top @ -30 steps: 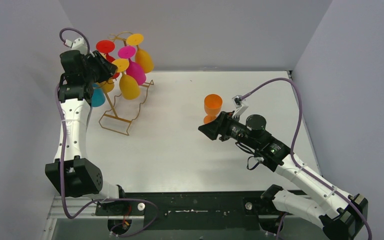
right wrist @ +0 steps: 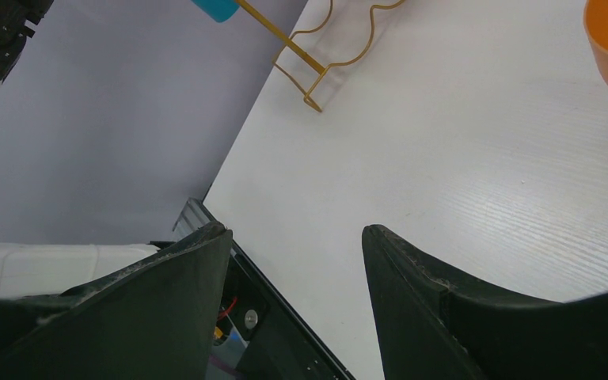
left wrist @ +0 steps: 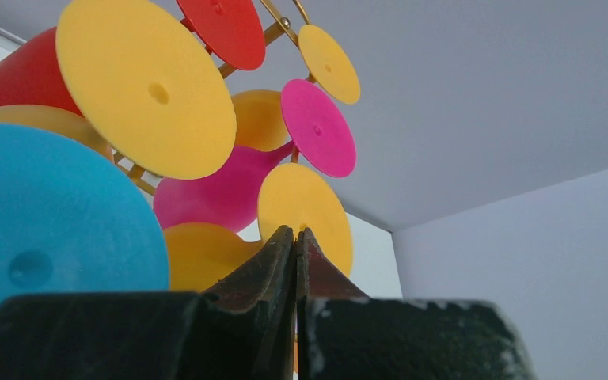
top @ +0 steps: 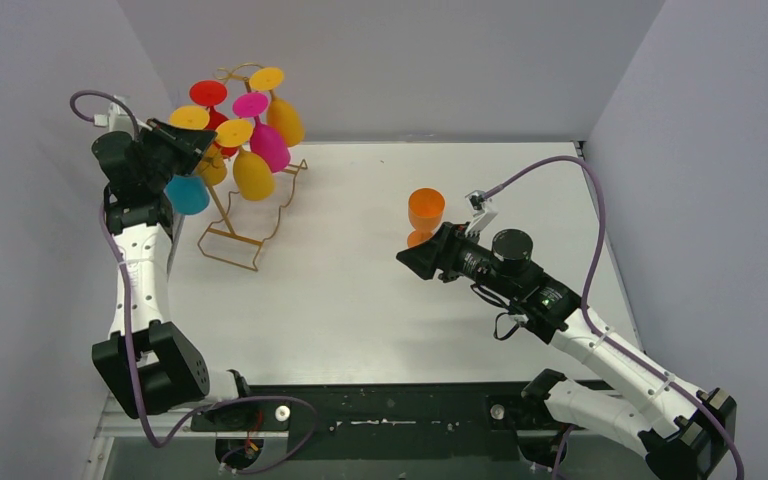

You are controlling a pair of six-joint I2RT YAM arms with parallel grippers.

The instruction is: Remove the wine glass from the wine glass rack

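The gold wine glass rack (top: 225, 215) at the back left carries several upside-down glasses. On its front right hangs a yellow glass (top: 253, 177), its round foot (left wrist: 305, 207) straight beyond my left fingertips in the left wrist view. My left gripper is shut with nothing between its fingers, and that glass stays on the rack outside them. Over the mid-right table hovers my right gripper, its fingers wide apart and empty. Close to it in the top view, an orange glass (top: 426, 207) stands upright on the table.
A blue glass (left wrist: 55, 214) hangs close in front of my left gripper, with another yellow foot (left wrist: 146, 87) above it. Pink (left wrist: 317, 127) and red (left wrist: 226, 28) feet crowd the rack. The table's middle (top: 350, 260) is clear.
My left arm has moved to the left, away from the yellow foot. The yellow glass has shifted slightly left. The right arm holds still.
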